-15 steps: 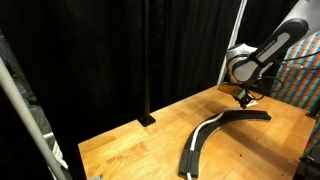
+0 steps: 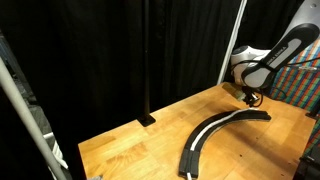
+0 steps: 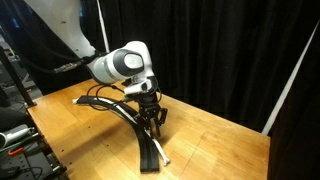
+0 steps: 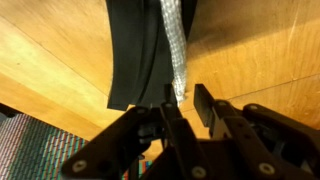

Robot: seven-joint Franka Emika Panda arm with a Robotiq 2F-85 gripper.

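A curved black strip [image 2: 191, 157] lies on the wooden table, with a pale woven cord [image 2: 210, 127] running along it. In the wrist view the cord [image 4: 174, 40] passes over the black strip [image 4: 128, 60], and its end reaches the space between my fingertips. My gripper stands partly open there, its fingers apart; whether they touch the cord cannot be told. From the second exterior view, the gripper [image 3: 155, 127] is low over the table beside the black strip's [image 3: 148, 150] near end, where the cord's end [image 3: 162, 152] sticks out past the strip.
Bare wooden table [image 2: 130, 150] spreads to the left of the strip. A dark curtain [image 2: 100, 60] hangs behind it. A small black object [image 2: 146, 120] sits at the table's back edge, and a striped woven cloth [image 4: 35, 150] shows below the table edge.
My gripper has shifted slightly to the right in the first exterior view. The black strip has stayed in place.
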